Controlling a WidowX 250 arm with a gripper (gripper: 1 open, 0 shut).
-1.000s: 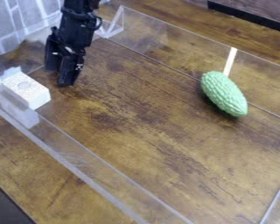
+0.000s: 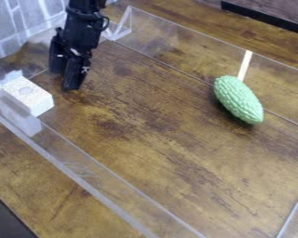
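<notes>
The black gripper (image 2: 70,67) is low over the wooden floor of a clear-walled enclosure at the upper left, its arm reaching up out of it. Whether its fingers are apart is hard to make out against the dark wood. A green bumpy oblong object (image 2: 237,99) lies on the right, well away from the gripper. A white block (image 2: 27,97) is at the left, below and left of the gripper.
Transparent walls (image 2: 115,181) bound the wooden surface (image 2: 164,149). A pale strip (image 2: 244,65) lies behind the green object. The middle and lower middle of the floor are clear.
</notes>
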